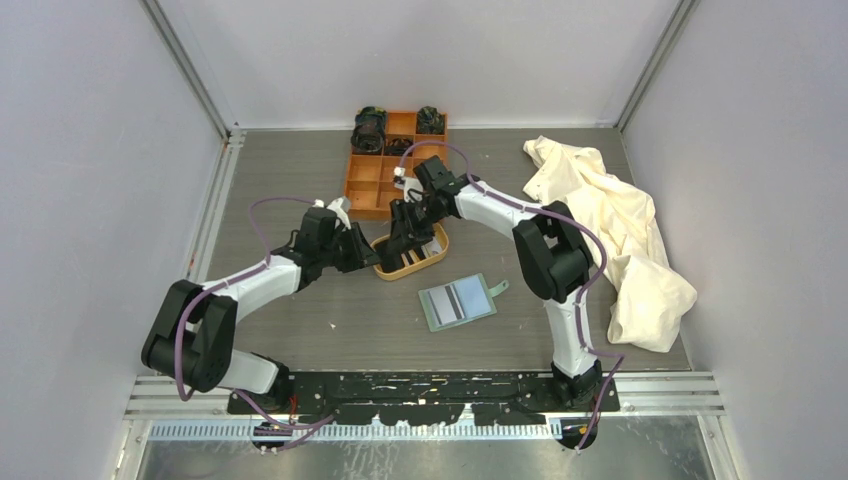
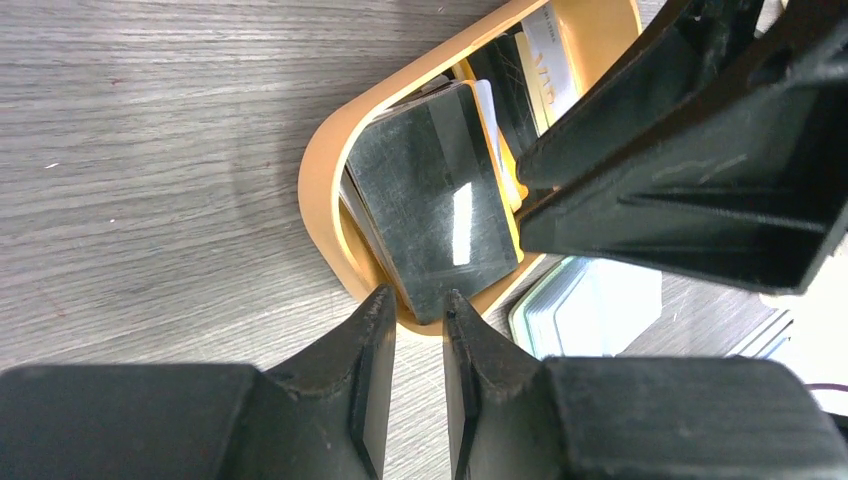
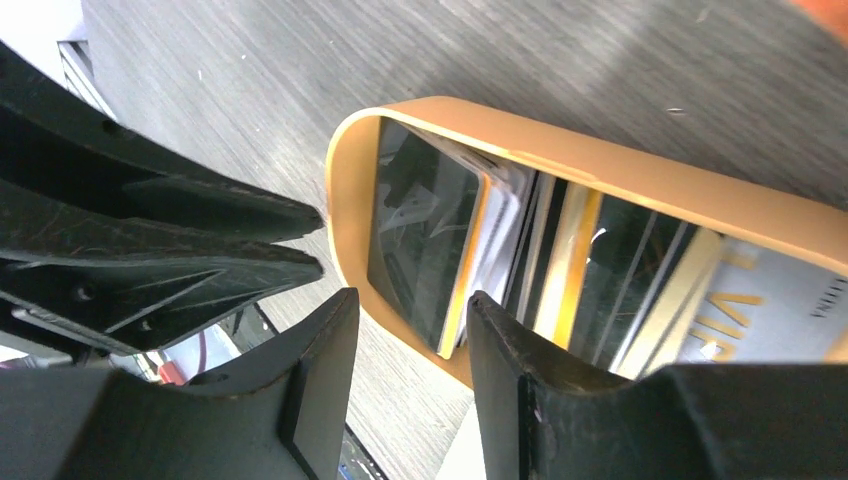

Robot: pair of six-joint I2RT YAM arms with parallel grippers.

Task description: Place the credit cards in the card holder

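In the top view, the tan oval tray [image 1: 411,272] lies mid-table with several cards standing in it. A black card [image 2: 430,180] leans at one end of the tray in the left wrist view. An open pale-green holder [image 1: 458,302] lies to the lower right of the tray. At the tray's left end, my left gripper has its fingertips slightly apart by the rim; whether they pinch anything cannot be told. Over the tray, my right gripper is open, with the black card and rim visible beyond the gap between its fingers.
An orange compartment box [image 1: 370,190] with dark items stands behind the tray, close to it. Cream cloth [image 1: 610,240] is bunched along the right side. Both grippers crowd the tray. Bare table lies to the left and in front.
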